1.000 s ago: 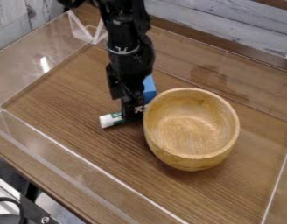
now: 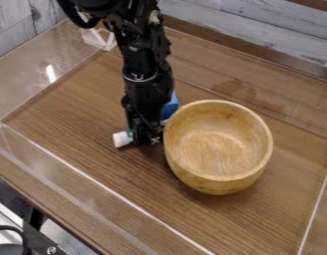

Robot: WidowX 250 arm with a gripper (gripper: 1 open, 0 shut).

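Note:
My black gripper (image 2: pixel 143 129) reaches down from the top of the view to the table, just left of the wooden bowl. A small white and pale green object (image 2: pixel 123 138) lies at its fingertips, partly covered by them. The gripper seems shut on it, though the dark fingers hide the hold. A blue object (image 2: pixel 170 108) sits behind the bowl, partly hidden by the gripper.
A light wooden bowl (image 2: pixel 218 145) stands right of the gripper, very close to it. The wooden table (image 2: pixel 73 129) is clear on the left and in front. Raised edges run along the back.
The gripper has come down lower and toward the front, now covering much of the small pale object. The bowl has stayed in place.

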